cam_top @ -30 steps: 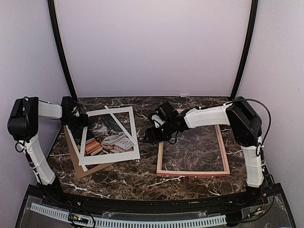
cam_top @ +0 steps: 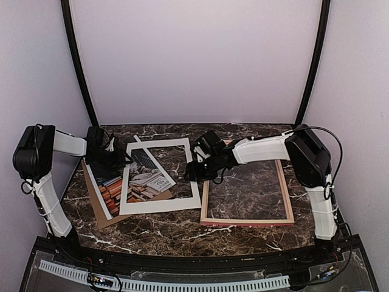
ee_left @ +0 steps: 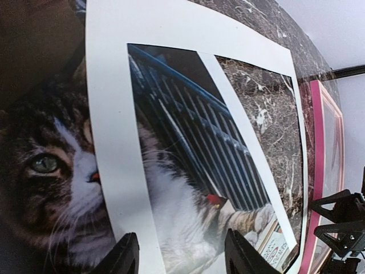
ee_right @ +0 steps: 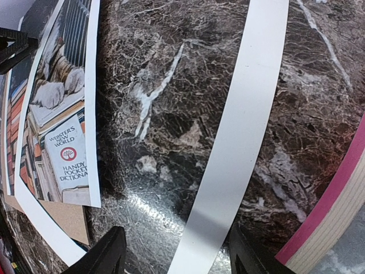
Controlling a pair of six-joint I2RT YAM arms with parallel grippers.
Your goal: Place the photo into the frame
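Observation:
A white mat lies across the photos, its right strip now beside the wooden frame. Beneath it are a photo of books and a cat and brown backing board. My left gripper is at the mat's left strip; in the left wrist view its part-open fingers are over that strip. My right gripper stands open at the mat's right strip, its fingers either side of the strip.
The wooden frame, pink-edged with a clear pane, lies at the right. Bare marble table shows in front. Walls close in the back and sides.
The white mat has slid right, away from the left photos toward the wooden frame, with my left gripper moving right alongside it. My right gripper has shifted only slightly.

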